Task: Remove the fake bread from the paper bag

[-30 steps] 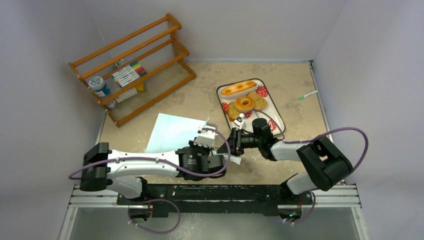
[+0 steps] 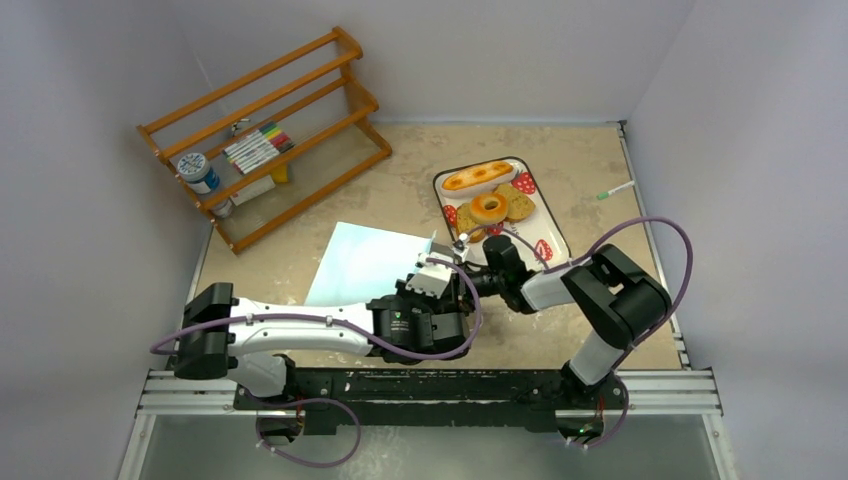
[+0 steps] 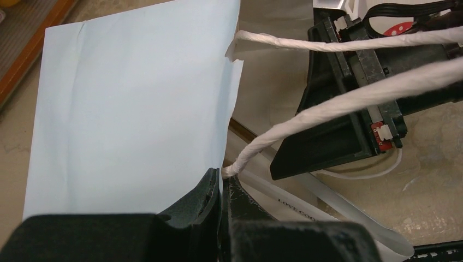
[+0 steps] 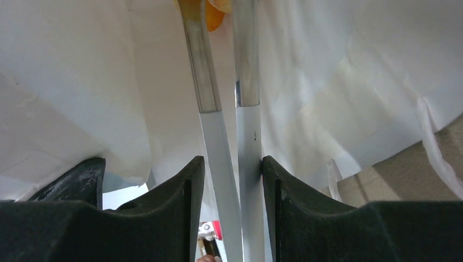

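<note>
The light blue paper bag (image 2: 355,255) lies front centre. My left gripper is shut on the bag's edge beside a white rope handle (image 3: 338,109). In the right wrist view my right gripper is inside the bag, fingertips apart, with two long pale strips between or beyond them; what they are is unclear. Orange fake bread (image 4: 214,16) shows deeper in the bag, partly hidden by the strips.
A tray (image 2: 555,220) with several pieces of bread stands at the back right. A wooden rack (image 2: 310,210) with pens and jars is at back left. Both arms crowd the front centre.
My left gripper and the bag have shifted right. The right arm has moved slightly toward the back and left, into the bag's opening.
</note>
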